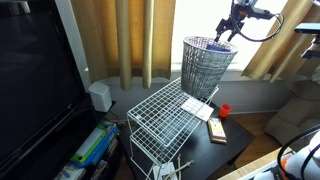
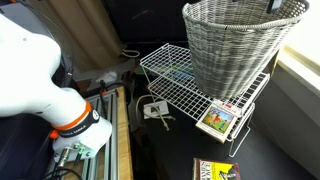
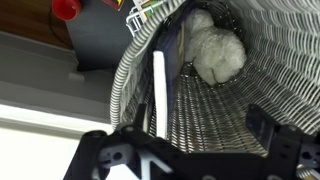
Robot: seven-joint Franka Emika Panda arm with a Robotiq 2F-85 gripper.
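Observation:
A tall grey woven basket (image 1: 205, 72) stands on the white wire rack. My gripper (image 1: 227, 38) hangs over its rim, pointing down, with open fingers and nothing between the fingers. Looking down into the basket (image 3: 225, 118), the wrist view shows a fluffy grey-white item (image 3: 214, 52) against the inner wall. Beside it lies a dark cloth-like item (image 3: 171, 55) along with a pale strip (image 3: 160, 90). Something bluish (image 1: 219, 46) shows at the basket's mouth in exterior view 1. Both dark fingers (image 3: 262, 125) are apart at the bottom of the wrist view.
The wire rack (image 1: 160, 120) sits on a dark table (image 1: 205, 155). A red cup (image 1: 225, 111) and a yellow-and-red booklet (image 2: 215, 170) are close to it. A picture-covered box (image 2: 217, 119) leans by the rack. Curtains (image 1: 145, 40) and a window are behind.

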